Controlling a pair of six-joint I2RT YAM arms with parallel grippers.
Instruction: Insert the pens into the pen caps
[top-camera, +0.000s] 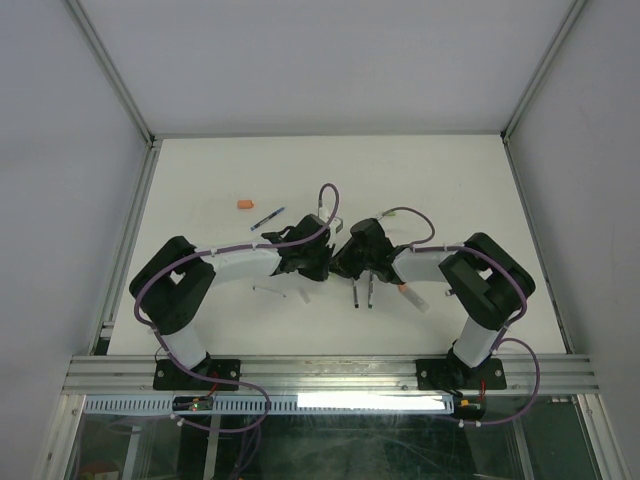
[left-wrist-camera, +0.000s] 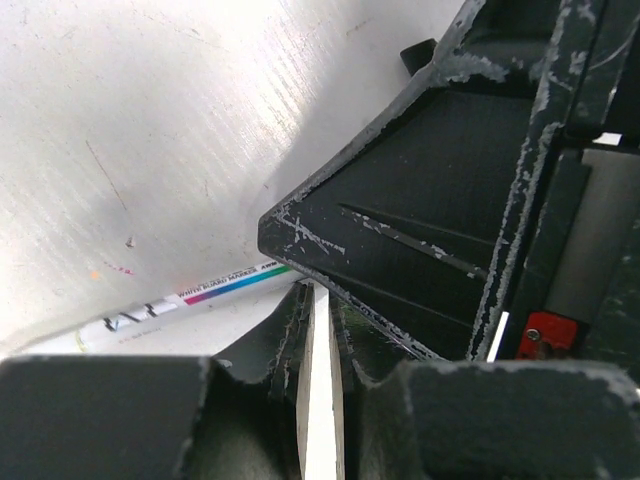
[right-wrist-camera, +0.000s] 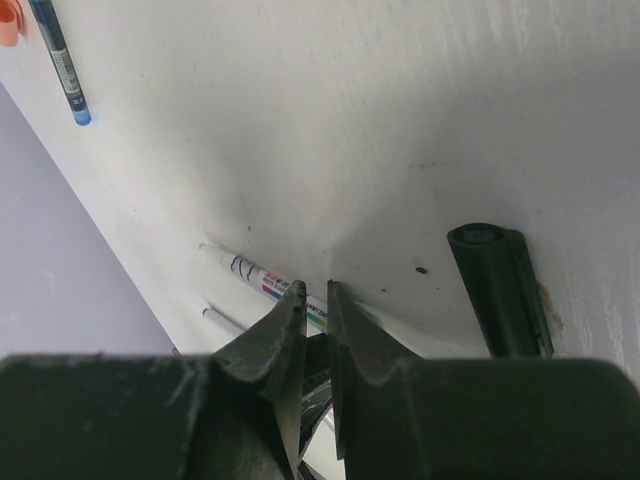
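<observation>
A white pen with rainbow stripes (left-wrist-camera: 160, 309) runs toward the fingertips in the left wrist view, its outer end blurred and its inner end hidden behind a black gripper part. The right wrist view also shows a striped white pen (right-wrist-camera: 262, 281), passing behind the fingertips. My left gripper and right gripper have nearly closed fingers; what lies between either pair is hidden. From above, the left gripper (top-camera: 322, 275) and right gripper (top-camera: 342, 270) almost meet at mid-table. One white pen (top-camera: 268, 291) lies left of them. A black cap-like piece (right-wrist-camera: 498, 300) lies apart.
Two dark pens (top-camera: 355, 294) lie just in front of the right gripper. A blue marker (top-camera: 268, 218) and an orange piece (top-camera: 245, 204) are at the back left. Behind the arms the white table (top-camera: 420, 165) is mostly clear.
</observation>
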